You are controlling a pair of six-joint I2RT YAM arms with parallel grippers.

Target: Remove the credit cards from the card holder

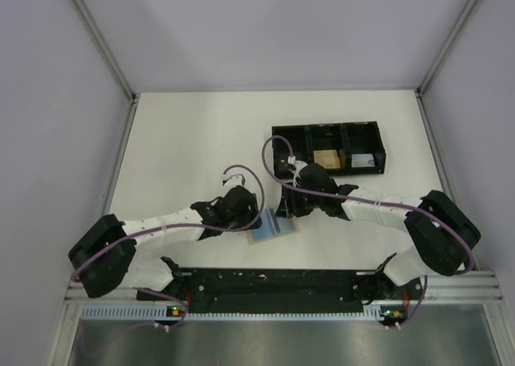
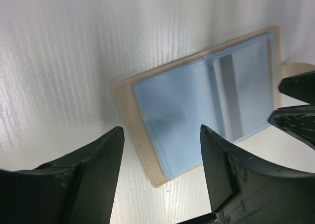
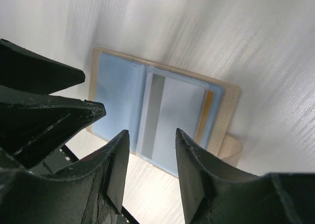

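The card holder (image 1: 262, 229) lies unfolded on the white table between my grippers. In the left wrist view it shows a tan border and pale blue sleeves (image 2: 174, 113); in the right wrist view an orange-edged strip (image 3: 205, 113) shows in the right-hand sleeve, beside a whitish panel (image 3: 174, 115). My left gripper is open over the holder's left end, nothing between its fingers. My right gripper is open over the right-hand half, also empty. Each gripper's dark fingertips also appear at the edge of the other wrist view.
A black compartmented box (image 1: 358, 127) stands at the back right, with a tan item (image 1: 326, 160) and a light item (image 1: 362, 160) inside. The table's left and back left are clear. The table's front edge is close below both arms.
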